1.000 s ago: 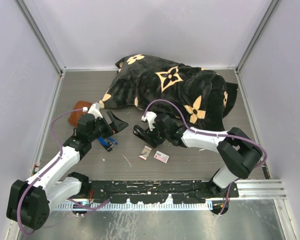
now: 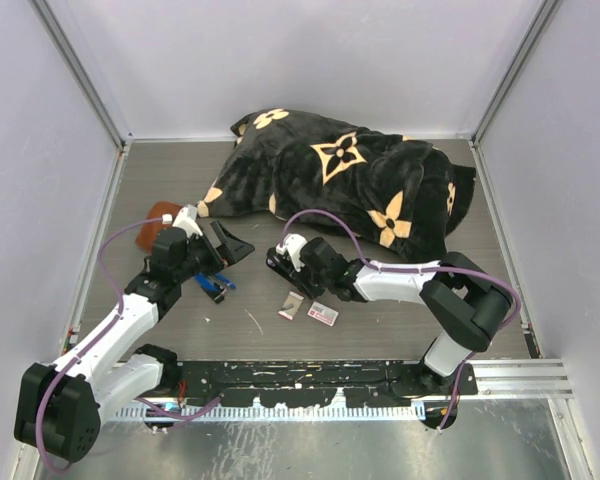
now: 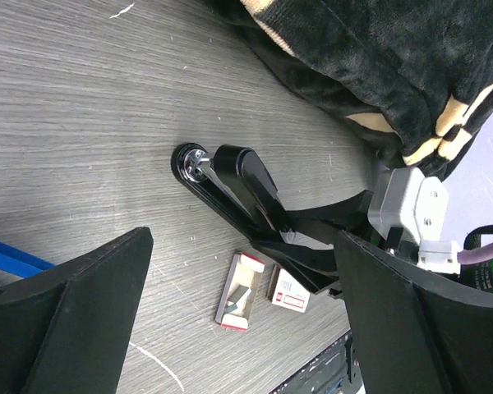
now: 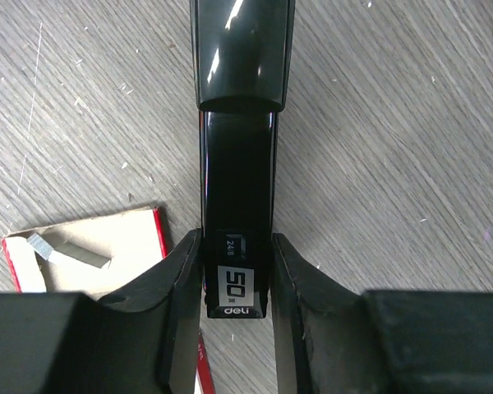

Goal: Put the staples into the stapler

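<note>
A black stapler (image 3: 242,189) lies on the grey table, with metal showing at its far end. In the right wrist view its near end bears a pale "deli" label (image 4: 236,291). The right gripper has its two fingers against the sides of that end, with no clear gap on either side. An opened staple box (image 3: 240,294) holds a short grey staple strip (image 4: 80,253). Beside it sits a white staple box (image 3: 290,289). Up and to the left of the stapler, my left gripper (image 2: 234,236) hangs open and empty, its fingers wide apart.
Blue-handled tools (image 2: 214,288) lie beneath the left gripper, with a brown item (image 2: 158,225) behind that arm. A bunched dark blanket (image 2: 330,180) fills the back. Bare table lies left of the staple boxes.
The right gripper has shifted slightly left and toward the front, further along the stapler's near end. The left arm looks almost still. Stapler and boxes appear in the same places.
</note>
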